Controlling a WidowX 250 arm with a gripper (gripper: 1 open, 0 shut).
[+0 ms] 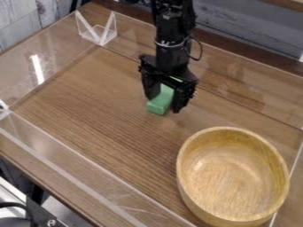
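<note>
A small green block (160,102) lies on the wooden table (83,133) near the middle of the view. The black gripper (166,89) is over it, with dark fingers reaching down on both sides of the block and partly covering it; the fingers look apart. Whether the fingers touch the block cannot be told.
A cream oval bowl (231,177) fills the lower right. A clear plastic container (98,27) stands at the back left. The table's left and middle front are mostly bare.
</note>
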